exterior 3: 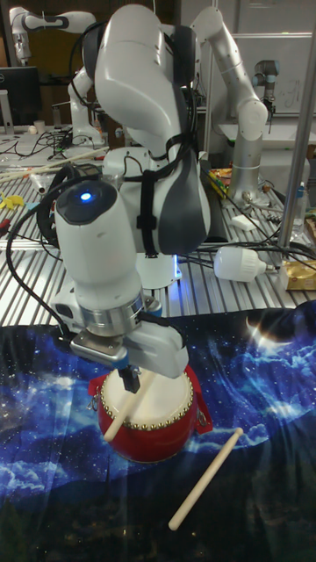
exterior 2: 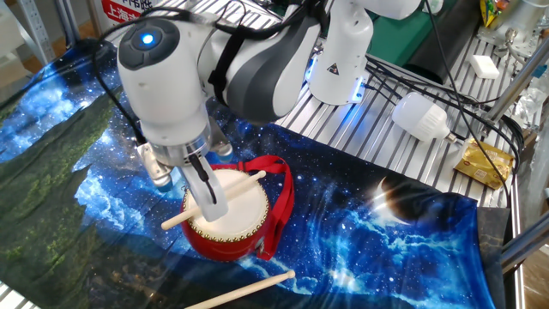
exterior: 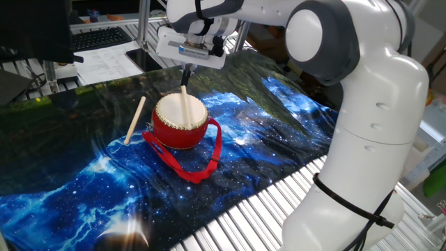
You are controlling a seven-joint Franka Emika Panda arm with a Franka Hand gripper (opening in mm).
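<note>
A red drum (exterior: 180, 129) with a pale head and gold studs sits on the cloth, its red strap (exterior: 202, 174) looped beside it. Across its head lies a wooden drumstick (exterior 2: 178, 220), one end jutting past the rim. A second drumstick (exterior 3: 205, 479) rests on the cloth beside the drum. My gripper (exterior: 185, 75) points down over the drum, its dark fingertips close to the upper part of the first stick. In exterior view 3 a dark finger (exterior 3: 130, 377) shows right by that stick. Whether the fingers touch or grip it cannot be made out; the hand covers part of the stick in exterior view 2.
A galaxy-print cloth (exterior 2: 343, 249) covers the tabletop, with open room around the drum. A white bulb (exterior 2: 420, 117) and a gold box (exterior 2: 483, 163) lie near the arm's base. Papers (exterior: 104, 64) and a keyboard (exterior: 101, 39) are behind the cloth.
</note>
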